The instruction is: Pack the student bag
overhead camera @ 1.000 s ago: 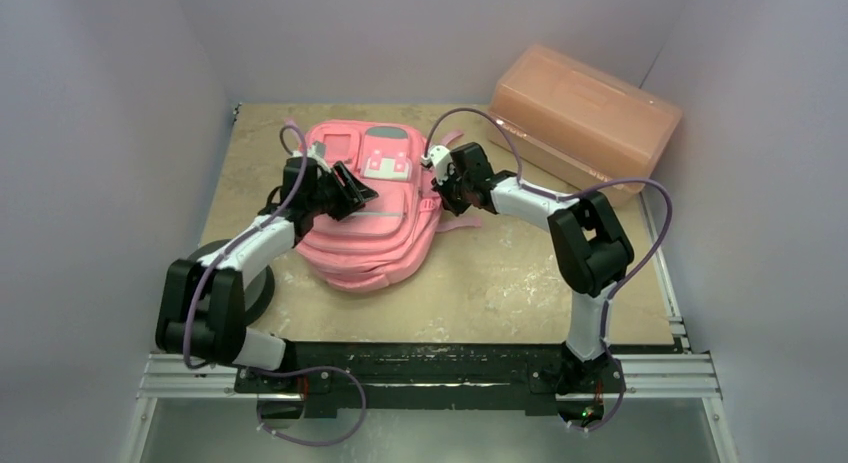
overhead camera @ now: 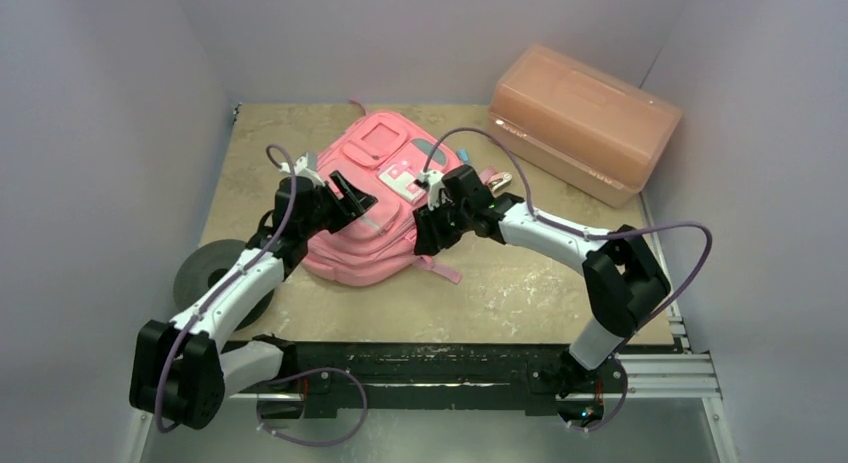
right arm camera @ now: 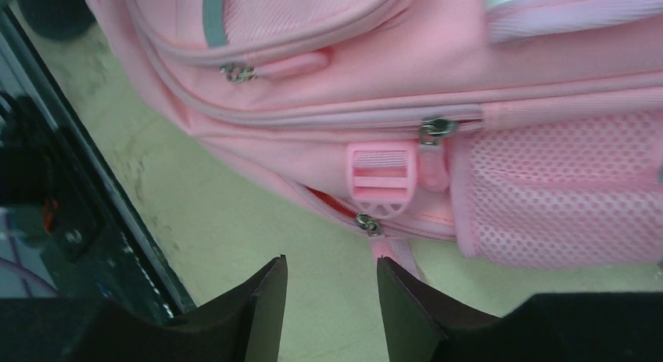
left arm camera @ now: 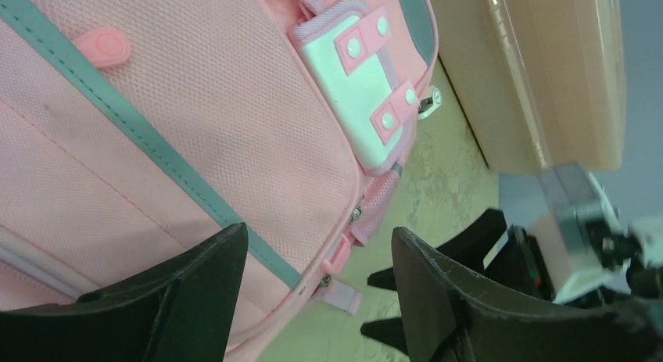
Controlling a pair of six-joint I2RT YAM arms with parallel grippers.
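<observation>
The pink student bag point(overhead camera: 385, 198) lies on its back on the table, its top slanting to the right. My left gripper point(overhead camera: 362, 195) is above the bag's front, and its left-view fingers point(left arm camera: 207, 272) stand apart with nothing between. Beside the bag's right edge, my right gripper is open and empty. Close beyond its fingertips, the right wrist view has a zipper pull point(right arm camera: 381, 249) and a pink buckle point(right arm camera: 381, 174). A short red slit shows in the seam beside that pull. How the bag's underside lies is hidden.
At the back right stands a closed translucent orange box point(overhead camera: 585, 123). A small metal-coloured item point(overhead camera: 498, 181) and a blue item point(overhead camera: 463, 155) lie beside the bag. A dark disc point(overhead camera: 200, 273) sits at front left. Table space at the right front is clear.
The bag has turned, its top swinging right. The right gripper came toward the front edge.
</observation>
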